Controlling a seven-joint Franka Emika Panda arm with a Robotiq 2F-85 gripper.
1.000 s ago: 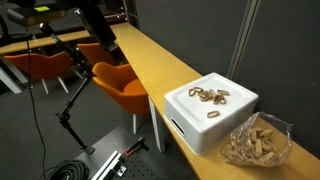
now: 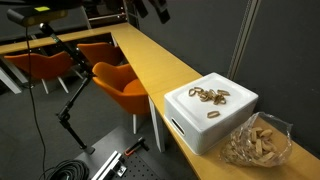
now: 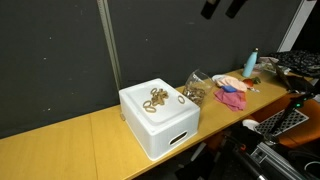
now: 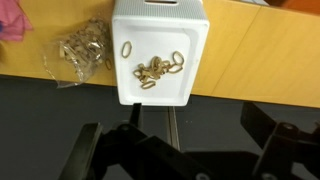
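Several tan rings (image 2: 210, 96) lie on top of an upturned white box (image 2: 190, 112) on the wooden table; most are bunched together and one or two lie apart. In the wrist view the rings (image 4: 154, 70) show near the middle of the white top (image 4: 165, 45). A clear bag (image 2: 254, 142) of similar tan pieces rests beside the box. High above the table, well clear of the rings, my gripper (image 2: 152, 12) stands open. Its dark fingers (image 4: 115, 148) are spread wide at the bottom of the wrist view, with nothing between them.
The wooden table (image 3: 55, 148) is bare on the far side of the box. A dark wall panel (image 3: 60, 65) runs along the back. Pink cloth (image 3: 232, 100) and a blue bottle (image 3: 250, 63) stand past the bag. Orange chairs (image 2: 122, 90) fill the floor side.
My gripper has swung to the right in exterior view 1 during the last second, still high up. The rings, box and bag have not moved.
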